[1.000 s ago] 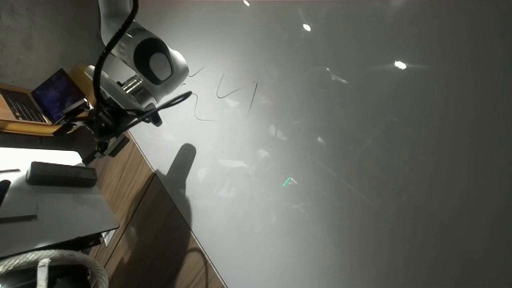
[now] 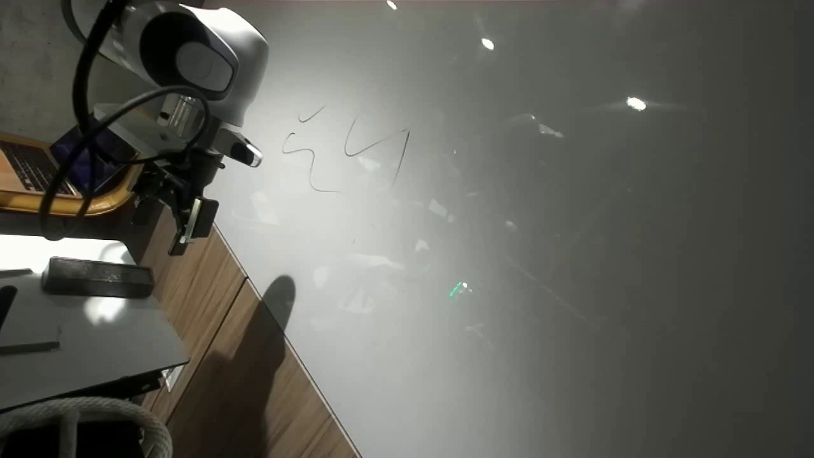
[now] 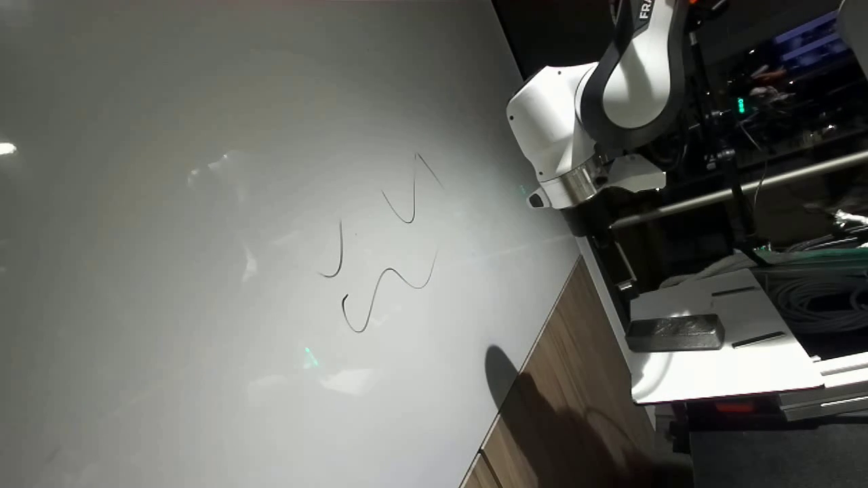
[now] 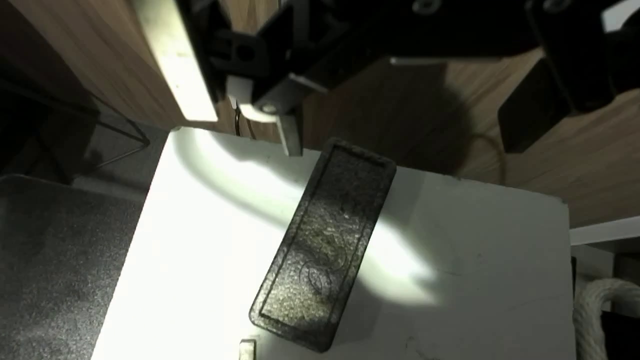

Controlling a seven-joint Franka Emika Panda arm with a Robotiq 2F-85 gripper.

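A dark, oblong block (image 4: 327, 246), which looks like a board eraser, lies flat on a white tabletop (image 4: 198, 288). My open gripper is above its far end in the wrist view, one finger (image 4: 292, 135) to each side, and holds nothing. From the exterior views, the gripper (image 2: 191, 229) hangs near the block (image 2: 98, 277), apart from it; the second view shows the gripper (image 3: 624, 280) above the block (image 3: 675, 333). Black pen strokes (image 2: 311, 164) mark the large whiteboard (image 2: 534, 343), and they show again as wavy strokes (image 3: 382, 285) in the second view.
Wood panels (image 2: 252, 366) run between the whiteboard and the small tabletop. Thin dark bars (image 3: 758, 339) lie near the block. A laptop (image 2: 34, 168) stands behind the arm, and a rope-wrapped ring (image 2: 114, 408) sits in front of the tabletop.
The arm's wrist has swung left and up in the first exterior view, and the gripper has turned. More of the pen strokes show. The block has not moved.
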